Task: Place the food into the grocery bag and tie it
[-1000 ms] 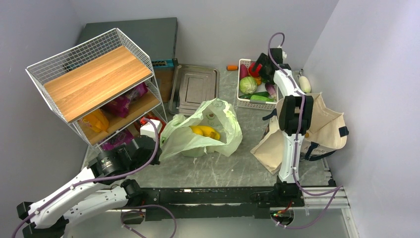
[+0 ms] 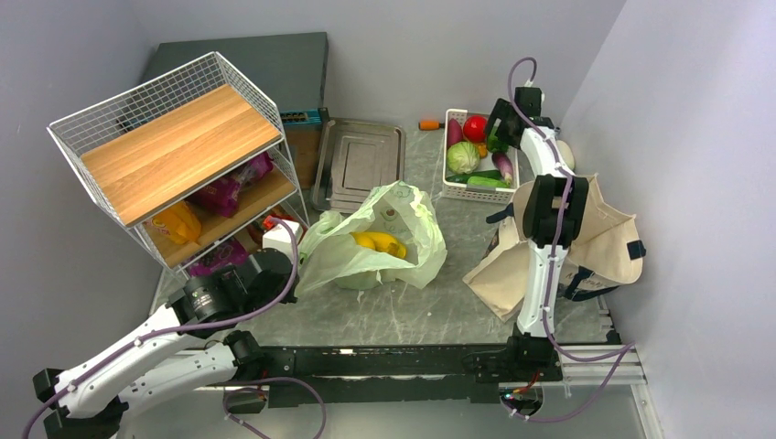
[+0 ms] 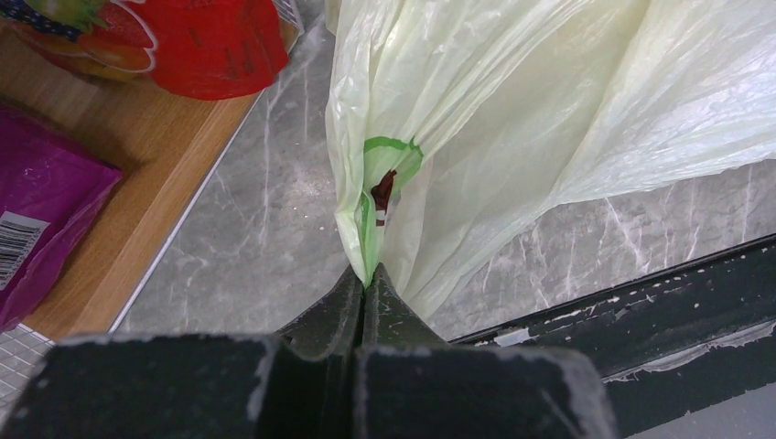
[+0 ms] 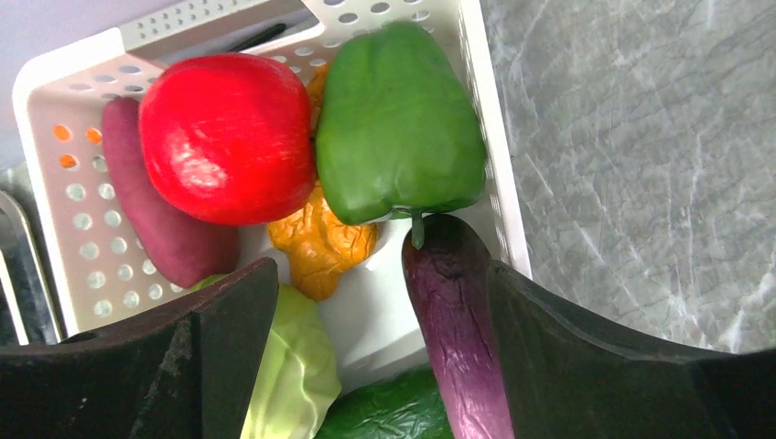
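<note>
The pale green grocery bag stands open mid-table, with yellow bananas inside. In the left wrist view, my left gripper is shut on the gathered edge of that bag. At the back right, my right gripper hangs over the white basket, its fingers apart and nothing between them. A green pepper, a red tomato-like item, an eggplant, an orange item, a purple-red root, a cabbage and a cucumber lie in the basket.
A wire shelf with packaged food stands at left. A metal tray lies behind the bag, and a carrot beside the basket. The beige tote occupies the right side. Bare table shows between bag and tote.
My right gripper has swung rightward off the basket's middle. The basket has shifted slightly right. The left arm and the bag look almost unmoved.
</note>
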